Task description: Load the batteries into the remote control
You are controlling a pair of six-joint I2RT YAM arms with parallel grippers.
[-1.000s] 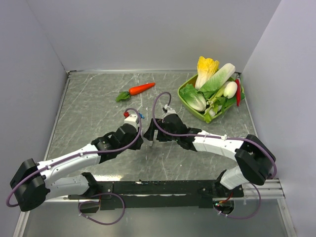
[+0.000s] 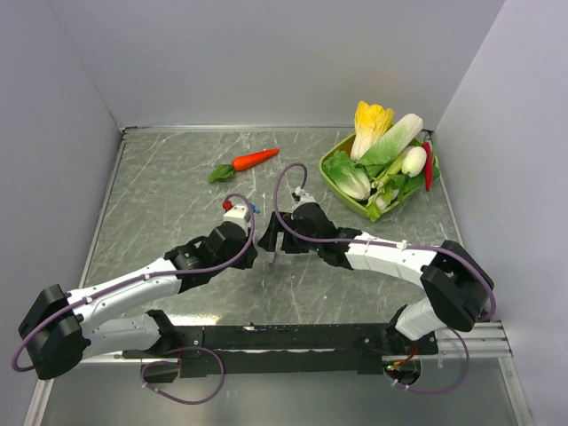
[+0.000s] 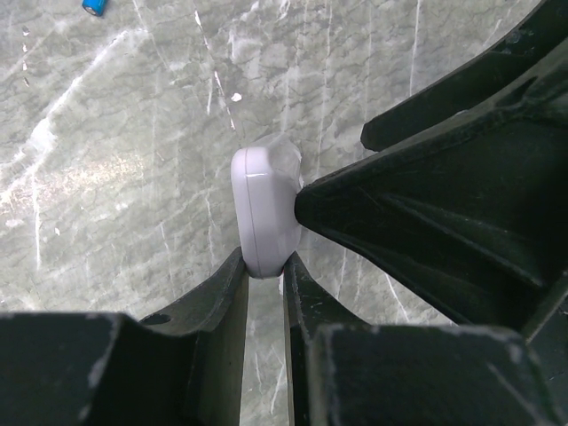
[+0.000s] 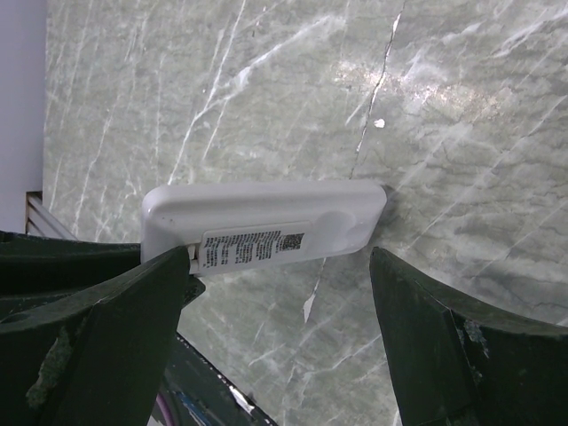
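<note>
The white remote control stands on edge between my two grippers, a label with a code on its near face in the right wrist view. My left gripper has its fingertips close together on either side of one end, and is shut on it. Around the remote control point(image 4: 266, 222), my right gripper is open, its fingers apart near the two ends. A blue battery point(image 3: 94, 6) lies on the table, cut off by the top edge of the left wrist view. The battery compartment cannot be made out.
A green basket point(image 2: 335, 189) of vegetables stands at the back right, with a carrot point(image 2: 256, 159) at the back middle. Both arms meet close together at the table's centre. The left back and right front of the marble table are clear.
Hardly anything differs in the top view. Both arms hold their places, and a pale part of the remote control between the grippers looks slightly different.
</note>
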